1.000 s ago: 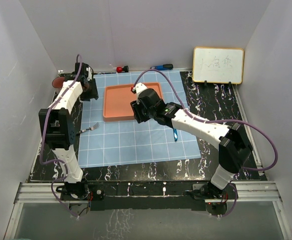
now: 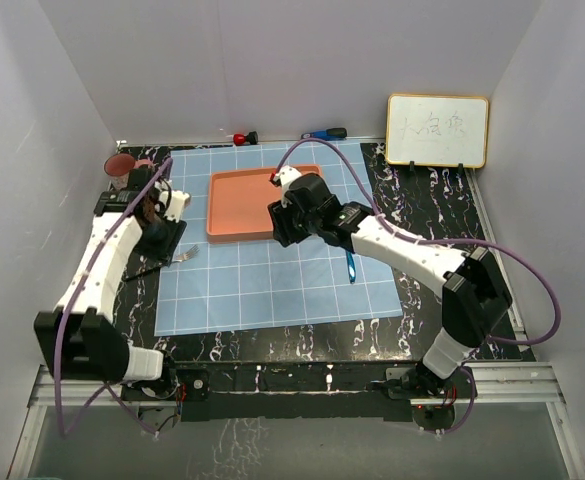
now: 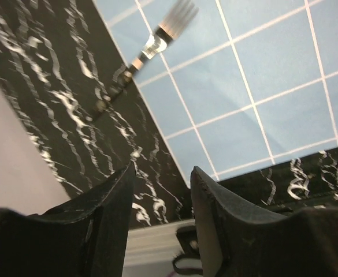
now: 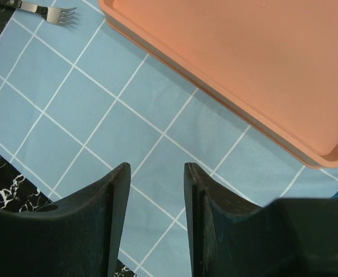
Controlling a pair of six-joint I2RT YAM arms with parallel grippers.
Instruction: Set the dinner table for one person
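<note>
On the left of the blue gridded mat [image 2: 262, 285] lies a fork [image 2: 185, 255], its dark handle reaching off the edge onto the black marbled table. The left wrist view shows the same fork [image 3: 157, 43] ahead of my left gripper, which is open and empty. An orange tray [image 2: 240, 238] rests on the mat's far half. My right gripper, also open and empty, hovers over bare mat by the near side of that tray [image 4: 238, 109]. To the right, partly behind the right arm, is a blue-handled utensil [image 2: 351, 268].
A reddish-brown cup or bowl [image 2: 118, 167] stands at the back left, partly hidden by the left arm. Along the back wall are a red-and-black item [image 2: 245, 138], a blue-and-black tool [image 2: 324, 134] and a whiteboard [image 2: 437, 130]. The mat's front half is clear.
My left arm has swung outward to the left and its gripper has come nearer the front, from beside the mat's back left to near the fork. The right arm has barely moved.
</note>
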